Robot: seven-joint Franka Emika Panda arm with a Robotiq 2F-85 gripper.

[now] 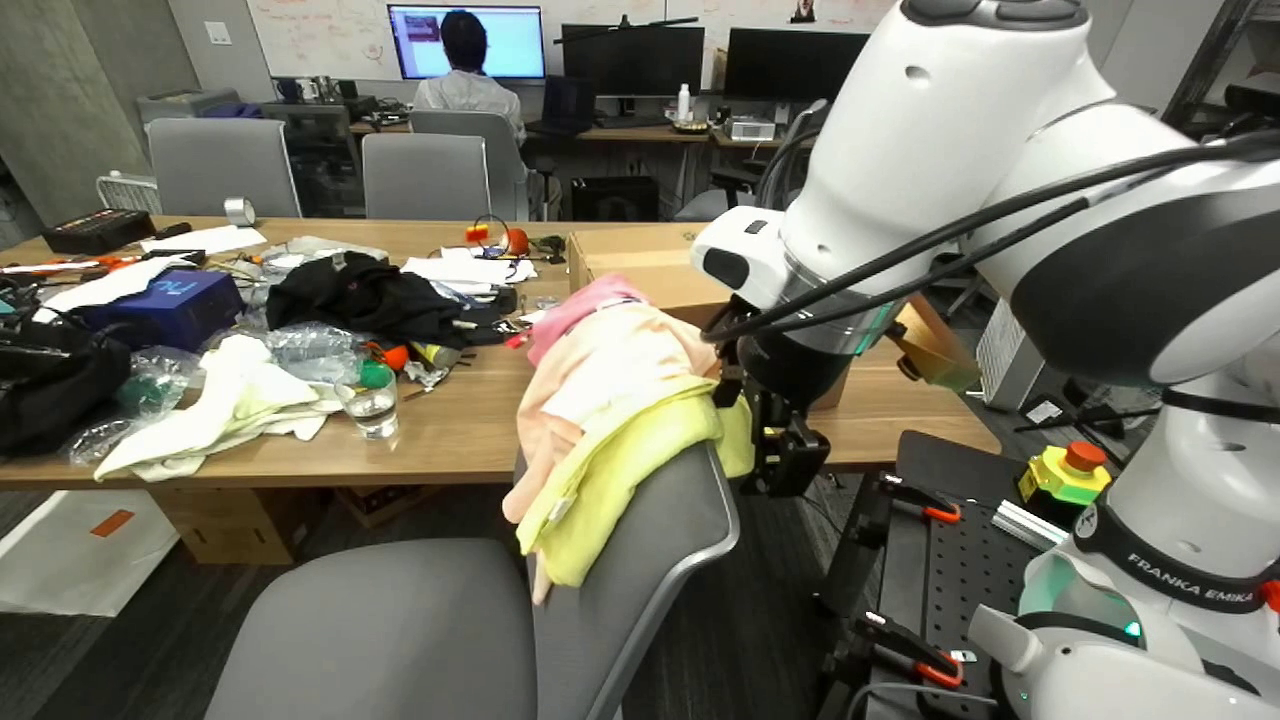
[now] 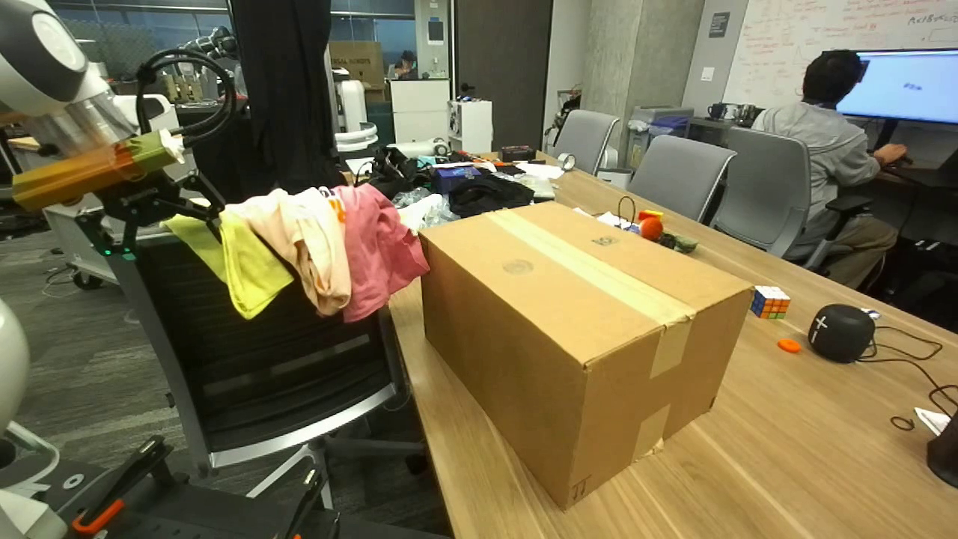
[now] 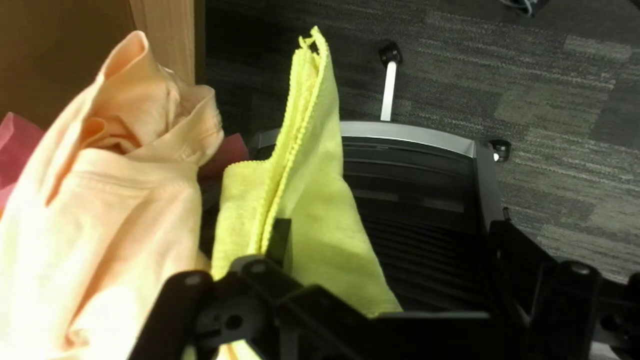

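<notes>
A yellow cloth (image 1: 636, 468) hangs over the chair back (image 1: 672, 516), with a peach garment (image 1: 624, 342) and a pink one (image 2: 382, 251) beside it. My gripper is open at the chair's top edge, its fingers spread wide. In the wrist view the left finger (image 3: 279, 243) presses against or into the yellow cloth, near its upright folded ridge; the exact contact is hidden. The other finger (image 3: 519, 258) stands clear, over the dark back of the chair. Most of the cloth seen there lies between or just left of the fingers.
A large cardboard box (image 2: 521, 296) stands on the table close to the garments. Clutter covers the table's far left, including a glass (image 1: 373, 414) and a white cloth (image 1: 228, 402). An emergency stop (image 1: 1065, 474) sits by the robot base. Floor shows beyond the chair.
</notes>
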